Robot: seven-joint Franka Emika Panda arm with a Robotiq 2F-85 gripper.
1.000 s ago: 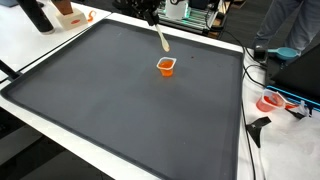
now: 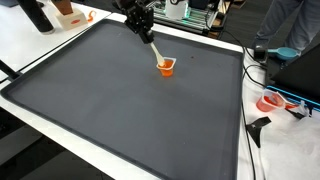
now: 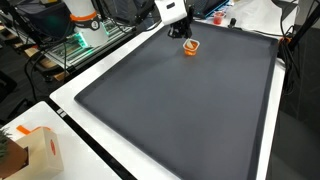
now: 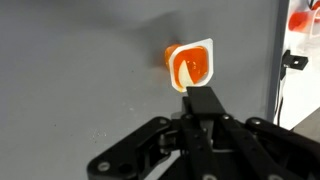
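A small white-rimmed cup with orange contents [image 2: 166,70] stands on the dark grey board. Above it, my gripper [image 2: 147,39] is shut on the handle end of a pale spoon or stick [image 2: 156,52], which slants down to the cup. From the wrist view, the pale tip [image 4: 185,75] overlaps the orange inside the cup [image 4: 203,63], just beyond my gripper. How deep the tip sits cannot be made out. In exterior view 2 the cup [image 3: 191,47] lies close under the gripper.
Most of the grey board [image 2: 120,90] is bare. Off its right side sits another container with red contents [image 2: 269,101], near a small black item [image 2: 259,124]. Various objects stand beyond the board's far edge.
The pale spoon or stick has come down and slightly left in exterior view 1, from above and behind the cup to its opening. The cup has stayed about where it was.
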